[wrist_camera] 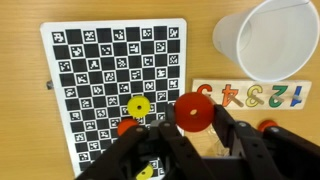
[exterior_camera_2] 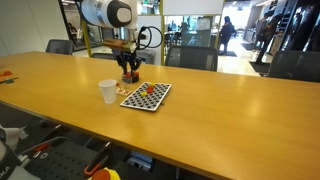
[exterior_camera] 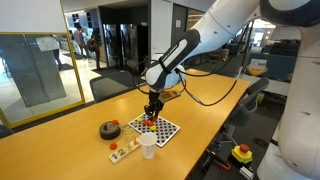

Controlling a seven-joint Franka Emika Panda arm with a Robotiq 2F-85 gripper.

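Observation:
My gripper is shut on a flat red disc, held between its dark fingertips in the wrist view. Below and to the left lies a white board [wrist_camera: 60,120] with a grid of black-and-white marker squares. A yellow piece [wrist_camera: 139,106] and an orange-red piece [wrist_camera: 125,127] rest on that board, with another yellow piece [wrist_camera: 144,173] near the lower edge of the view. From exterior view 1, the gripper [exterior_camera: 152,112] hangs over the board [exterior_camera: 168,130]. Whether the disc is clear of the pieces below is hard to judge there.
A white cup [exterior_camera: 148,146] stands beside the board, close to a wooden number strip [wrist_camera: 250,94]. Another small red piece [wrist_camera: 267,125] sits past the strip. A dark roll of tape with a red piece on it is farther left; much of the wooden table [exterior_camera: 60,150] is bare.

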